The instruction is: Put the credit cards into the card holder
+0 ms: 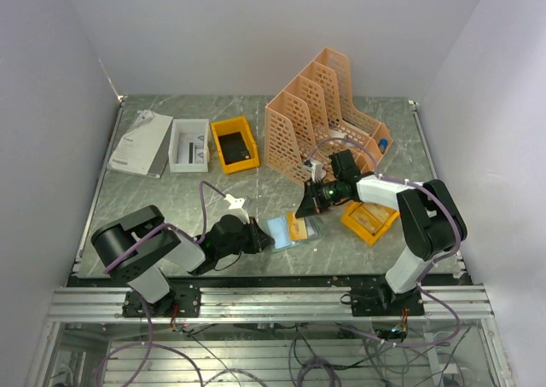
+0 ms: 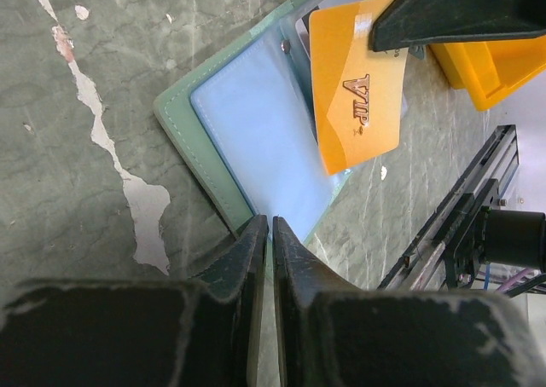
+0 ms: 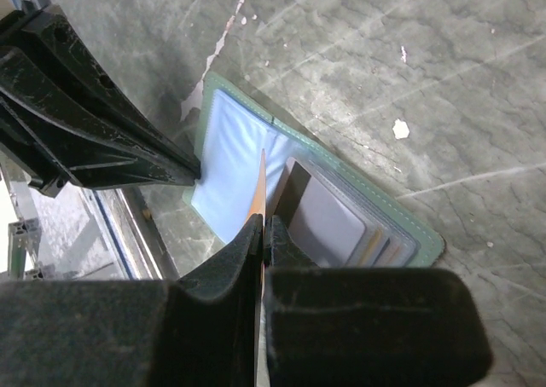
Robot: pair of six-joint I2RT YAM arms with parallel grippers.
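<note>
The card holder [image 2: 256,131] lies open on the table, its pale blue side bare and several cards [image 3: 328,221] in its other side. My left gripper is shut on the holder's green edge at its near end. My right gripper is shut on a thin orange card, held tilted over the middle of the holder; in the right wrist view it shows almost edge-on. The top view shows the orange card [image 1: 297,230] between the two grippers.
A beige slotted rack [image 1: 299,114] stands behind the right arm, with a yellow tray [image 1: 357,230] to the right. Another yellow tray [image 1: 249,160], a white box [image 1: 189,123] and flat packaging [image 1: 136,148] lie at the back left. Bare table surrounds the holder.
</note>
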